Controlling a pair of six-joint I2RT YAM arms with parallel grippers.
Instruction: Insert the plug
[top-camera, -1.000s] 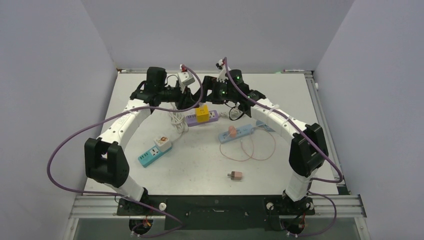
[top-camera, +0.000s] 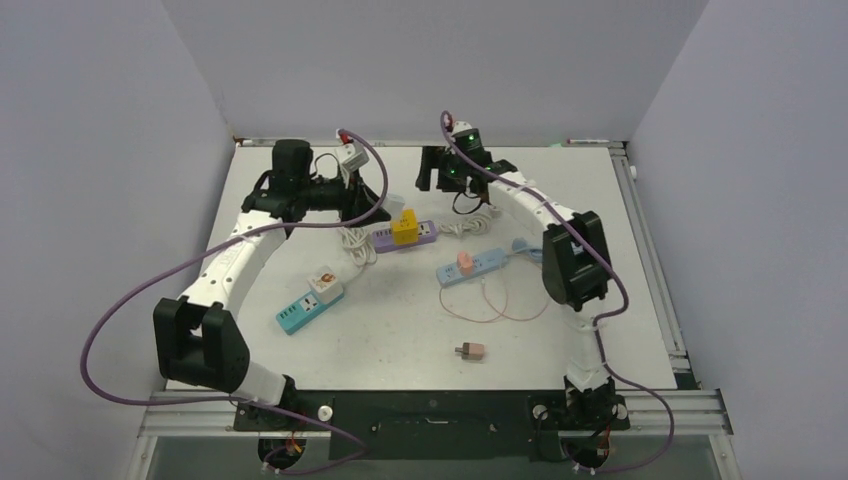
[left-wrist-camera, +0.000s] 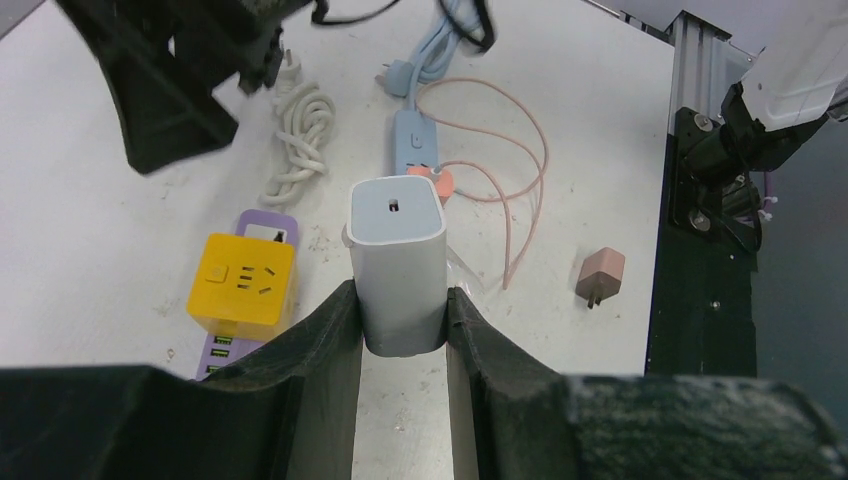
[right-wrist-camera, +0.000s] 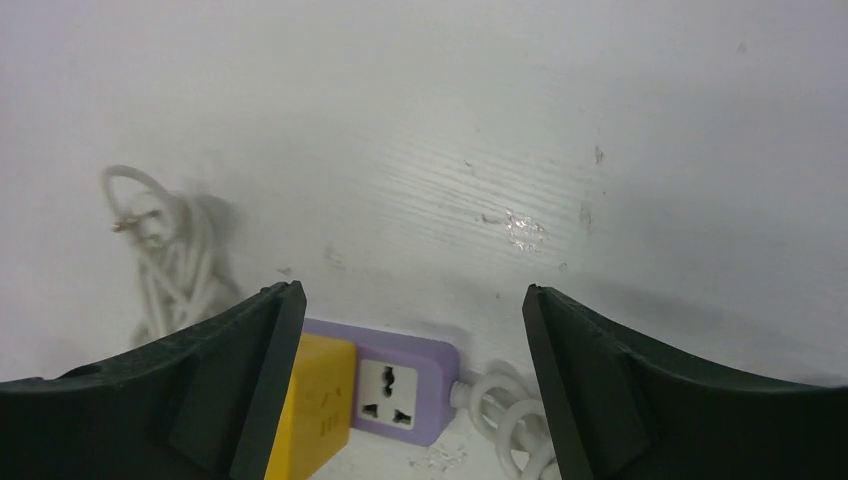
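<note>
My left gripper (top-camera: 380, 208) is shut on a white plug adapter (left-wrist-camera: 397, 260), held in the air beside the yellow adapter (top-camera: 404, 227) on the purple power strip (top-camera: 384, 242). My right gripper (top-camera: 430, 170) is up and to the right of it, open, with nothing between its fingers. In the right wrist view the purple strip's free socket (right-wrist-camera: 386, 393) shows below, between the fingers, next to the yellow block.
A light-blue strip (top-camera: 482, 264) with a pink plug stands right of centre, a teal strip (top-camera: 298, 316) with a white block at front left. A pink-brown plug (top-camera: 470, 351) lies at the front. Coiled cables lie around the strips; the front middle is fairly clear.
My right gripper moved away from the left gripper's plug and now stands farther back, its arm swung inward. The left gripper has shifted slightly left with the white plug.
</note>
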